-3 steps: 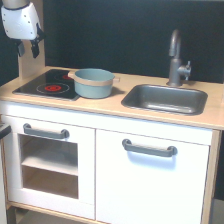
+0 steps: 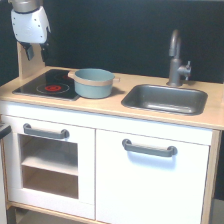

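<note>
In the upper left of the camera view, a white arm reaches down, with my dark gripper [image 2: 35,50] at its lower end. The gripper hangs above and behind the left side of the toy stove, apart from anything on the counter. Its fingers are too small and dark to show whether they are open or shut. A teal pot [image 2: 94,85] stands upright at the right edge of the black stove top [image 2: 41,84], which has red burner rings. The inside of the pot is mostly hidden.
A metal sink [image 2: 165,99] with a grey faucet [image 2: 177,62] takes up the counter's right side. Between pot and sink lies a narrow strip of bare wooden counter [image 2: 121,93]. Below are a windowed oven door [image 2: 48,165] and a shut white cupboard door [image 2: 145,180].
The white arm and gripper have shifted right and appear slightly lower. The pot and the kitchen have not visibly moved.
</note>
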